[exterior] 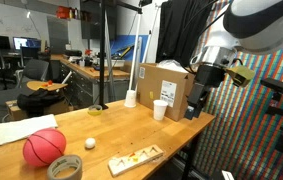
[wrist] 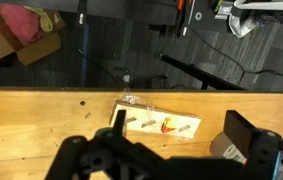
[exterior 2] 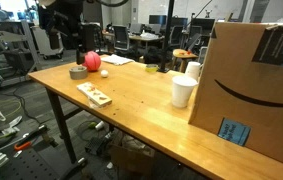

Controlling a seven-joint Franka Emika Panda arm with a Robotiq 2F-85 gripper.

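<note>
My gripper is open in the wrist view, its two dark fingers wide apart with nothing held. Between and beyond them, lower down, lies a pale wooden board (wrist: 161,137) carrying small coloured and wooden pieces, too small to make out. In exterior view 2 the gripper (exterior 2: 53,45) hangs high, clear of the board (exterior 2: 94,95). A red ball (exterior: 44,147), a tape roll (exterior: 65,168) and a small white ball (exterior: 90,143) stand near the board. A white cup (exterior 2: 182,92) is upright farther along the table.
The wooden table (exterior 2: 136,100) has bare room between board and cup. A large cardboard box (exterior 2: 251,95) stands at one end. White paper (exterior: 24,130) and a small yellow item (exterior: 96,108) lie toward the far side. Cables hang beside the table edge.
</note>
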